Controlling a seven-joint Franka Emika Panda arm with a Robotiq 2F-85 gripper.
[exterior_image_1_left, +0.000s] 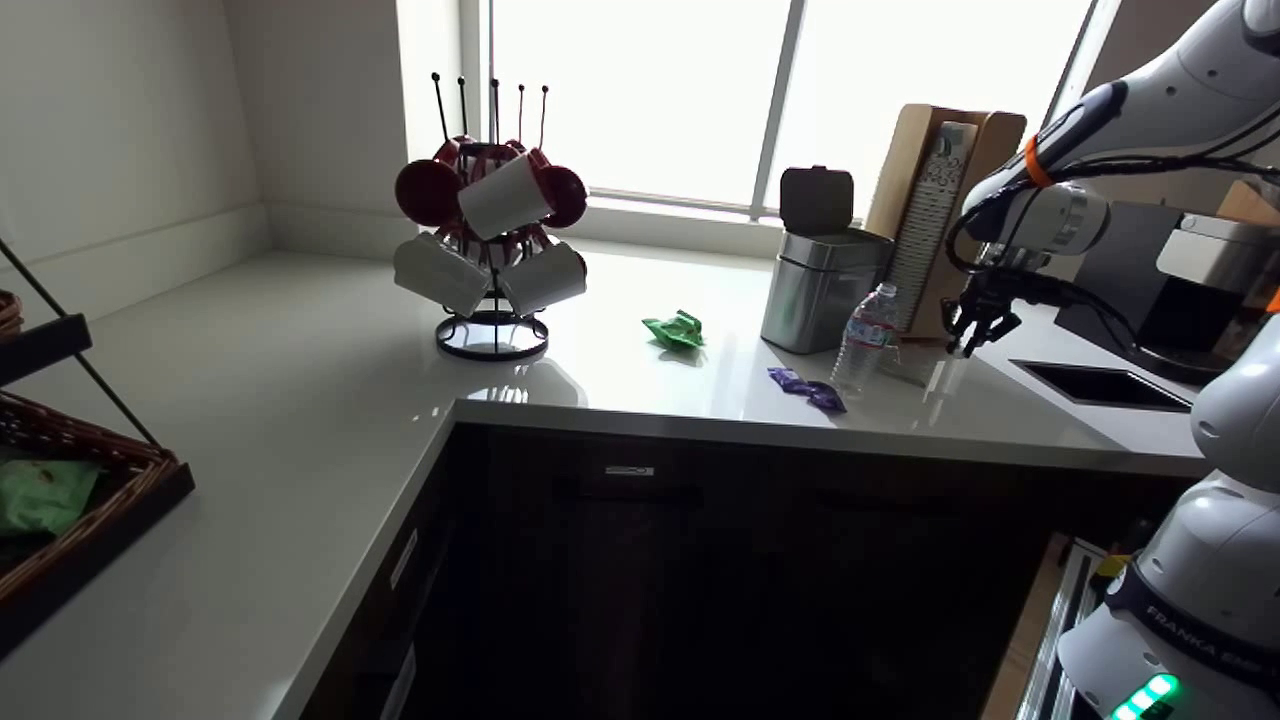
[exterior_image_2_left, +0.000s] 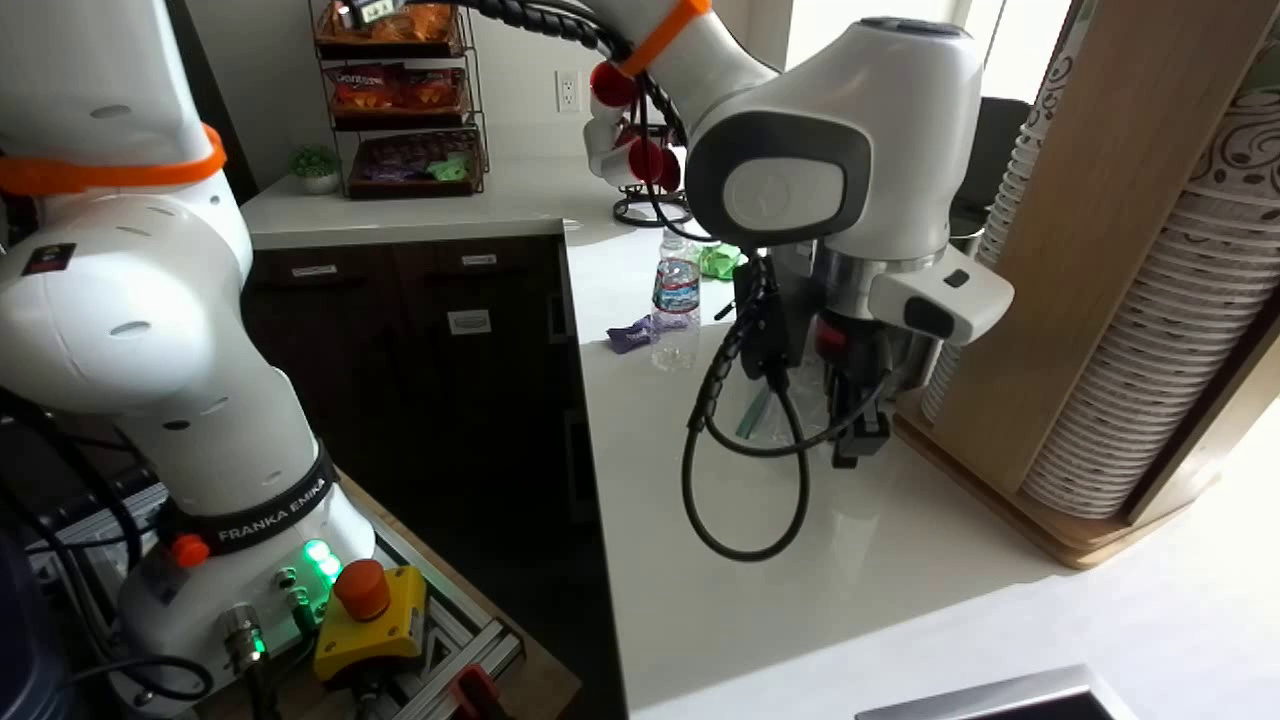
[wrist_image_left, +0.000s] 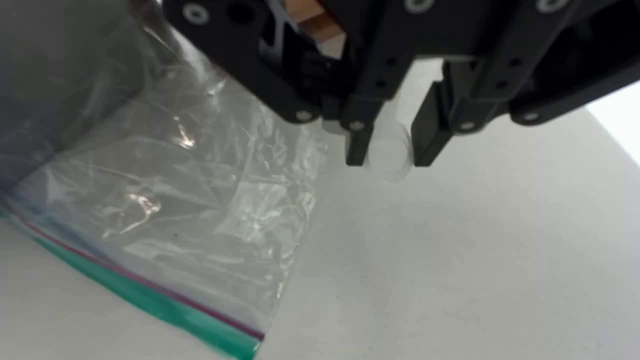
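Observation:
In the wrist view my gripper is shut on a small, pale, translucent round piece, which looks like a bottle cap. The clear zip bag with a green and purple seal lies flat on the counter beside the fingers, apart from them. In the first exterior view the gripper hangs just over the counter, right of the clear water bottle. That bottle stands upright, and a purple wrapper lies at its left.
Behind the gripper stand a steel bin with its lid up and a wooden cup holder. A green packet lies left of them, near the mug rack. A dark sink opening is at the right.

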